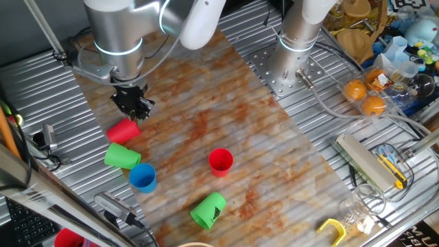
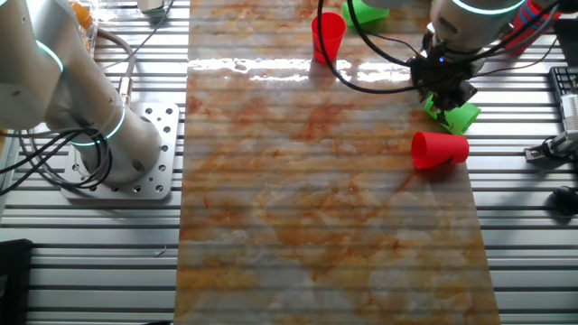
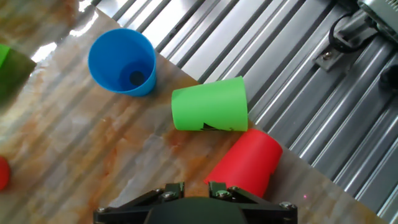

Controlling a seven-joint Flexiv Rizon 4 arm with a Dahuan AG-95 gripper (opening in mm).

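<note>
A red cup (image 1: 123,131) lies on its side near the left edge of the marbled board, just below my gripper (image 1: 142,114). In the wrist view, my gripper is open, with a gap between its fingertips and nothing held. The lying red cup (image 3: 247,163) is ahead and to the right of it there, touching or overlapping a green cup (image 3: 210,106) on its side. Beyond stands a blue cup (image 3: 122,62), mouth up. Toward the board's middle a second red cup (image 1: 221,162) stands upright, and another green cup (image 1: 208,210) lies tipped over.
The robot's base (image 1: 287,65) is bolted to the slatted metal table at the back. Black cables (image 2: 361,83) cross near the arm. A small grey device (image 1: 115,206) sits by the board's left edge. The board's near half in exterior view 2 is bare.
</note>
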